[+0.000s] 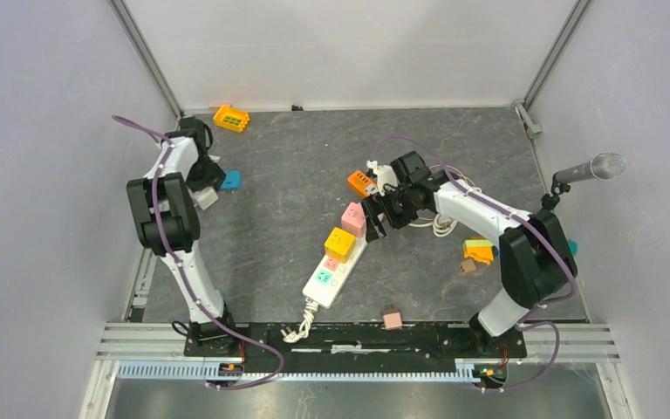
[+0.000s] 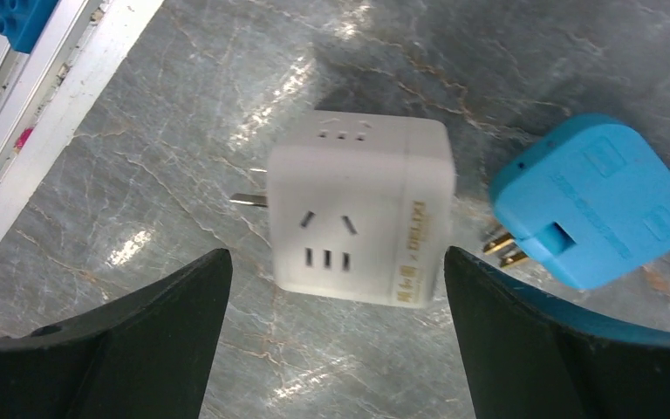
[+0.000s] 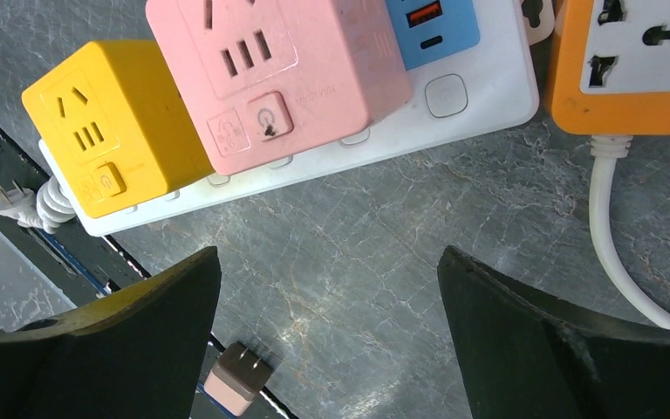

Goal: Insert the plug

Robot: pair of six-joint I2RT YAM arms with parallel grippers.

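Observation:
A white cube plug adapter [image 2: 358, 209] lies on the grey table, its prongs pointing left in the left wrist view. My left gripper is open above it, a finger to either side and nothing held. Just right of that adapter is a blue plug [image 2: 598, 201] with brass prongs. The white power strip [image 3: 314, 179] carries a yellow cube adapter [image 3: 118, 127] and a pink cube adapter [image 3: 279, 83]. My right gripper hangs open beside the strip over bare table, with its fingers empty.
An orange socket block [image 3: 628, 61] with a white cord sits by the strip's far end. A small pink-brown plug [image 1: 392, 319] rests near the front edge. The yellow crate [image 1: 231, 119] stands at the back left. The table between the arms is largely clear.

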